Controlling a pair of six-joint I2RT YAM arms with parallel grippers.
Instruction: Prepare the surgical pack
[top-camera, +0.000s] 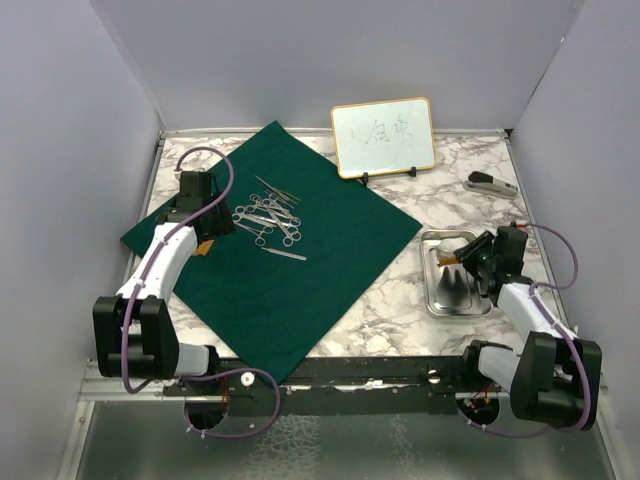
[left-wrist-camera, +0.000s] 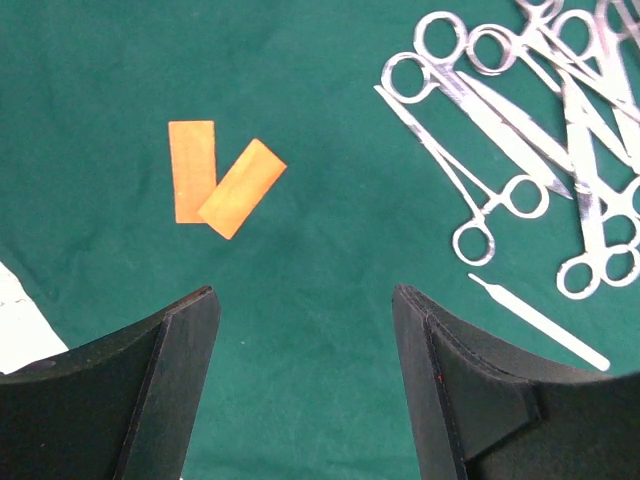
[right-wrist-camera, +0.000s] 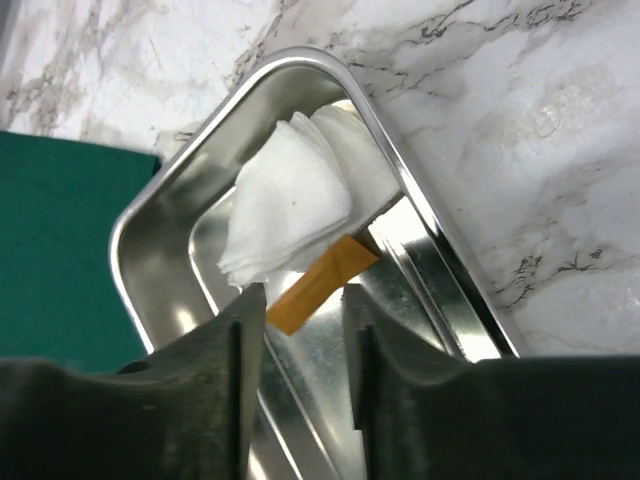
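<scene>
On the green cloth (top-camera: 310, 310) lie several steel scissor-like instruments (left-wrist-camera: 480, 110), a thin blade handle (left-wrist-camera: 540, 325) and two orange cards (left-wrist-camera: 240, 190). My left gripper hangs open above them, nothing between its fingers. At the right, the steel tray (right-wrist-camera: 430, 200) holds folded white gauze (right-wrist-camera: 290, 190) and an orange strip (right-wrist-camera: 320, 280). My right gripper is over the tray, its fingertips blurred and apart near the strip, which appears to lie free in the tray.
A whiteboard (top-camera: 382, 137) on a stand is at the back, and a stapler (top-camera: 490, 185) at the back right. Bare marble surrounds the tray.
</scene>
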